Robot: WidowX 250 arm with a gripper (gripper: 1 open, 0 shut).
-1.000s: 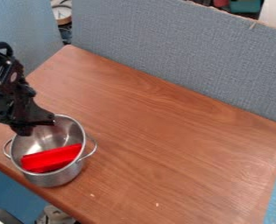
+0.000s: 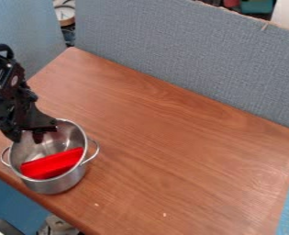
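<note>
A steel pot (image 2: 63, 184) with two side handles sits near the front-left edge of the table. A red elongated object (image 2: 52, 163) lies inside it, slanting from lower left to upper right. My dark gripper (image 2: 34, 134) reaches in from the left, its tip low over the back-left rim of the pot, above the red object. Whether its fingers are open or shut, or touching the pot, I cannot tell.
The wooden table (image 2: 183, 147) is clear to the right and behind the pot. Grey padded panels (image 2: 183, 55) line the back and left. Blue tape (image 2: 287, 207) marks the right side.
My gripper has moved slightly lower toward the pot's inside. The pot and red object have shifted slightly left.
</note>
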